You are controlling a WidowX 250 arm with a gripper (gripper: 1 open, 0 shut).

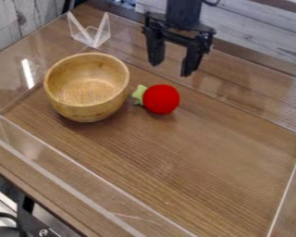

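Observation:
My gripper (176,54), dark and open, hangs from the top over the back middle of the wooden table, with its fingers pointing down. Below it, a red round object (161,100) with a small green part at its left lies on the table, just right of a large yellow wooden bowl (86,106). Nothing shows between the fingers.
A clear, angular holder or object (92,30) stands at the back left. The right and front of the table (200,176) are bare. Black cables show at the bottom left corner.

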